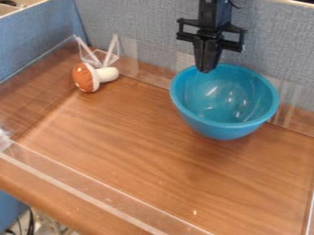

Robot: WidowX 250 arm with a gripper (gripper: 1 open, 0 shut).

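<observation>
My black gripper (207, 64) hangs over the back left rim of a turquoise bowl (223, 115), pointing down, shut with nothing visible between its fingers. The bowl stands upright and empty at the right of the wooden surface. At the upper left lies an orange and white toy (87, 77), shaped like a mushroom, with a clear plastic piece behind it.
Grey-blue padded walls (135, 23) close the workspace at the back and left. The middle and front of the wooden surface (135, 174) are clear. Some cables show below the lower left edge.
</observation>
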